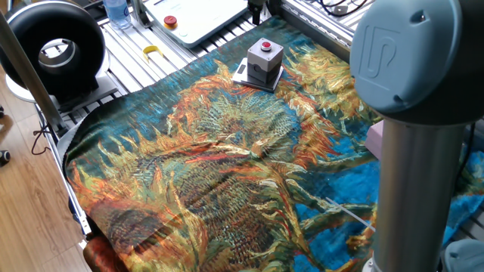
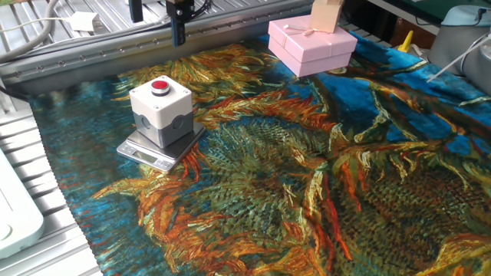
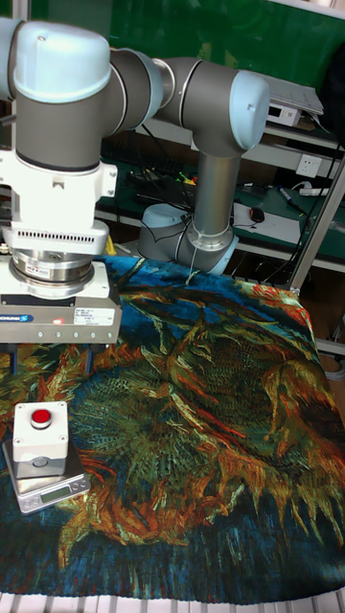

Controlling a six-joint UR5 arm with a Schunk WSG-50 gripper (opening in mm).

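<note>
A button box [image 2: 162, 113], white above and grey below with a red button on top, stands upright on a small silver scale [image 2: 146, 156]. Both rest on the sunflower-print cloth. Two dark fingers [image 2: 178, 32] of my gripper [image 2: 157, 29] reach into the top of exterior view 2, spread apart with nothing visible between them. They hang above and behind the box, clear of it. In exterior view 3 the gripper's body shows at the left, beyond the box [image 3: 41, 438], and its fingertips are partly hidden.
A pink box [image 2: 313, 50] with a light wooden block [image 2: 326, 15] on it sits at the cloth's back edge. A white tray with a red knob [image 1: 171, 22], a yellow ring [image 1: 153, 52] and a bottle [image 1: 117, 13] lie off the cloth. Most of the cloth [image 1: 219, 174] is bare.
</note>
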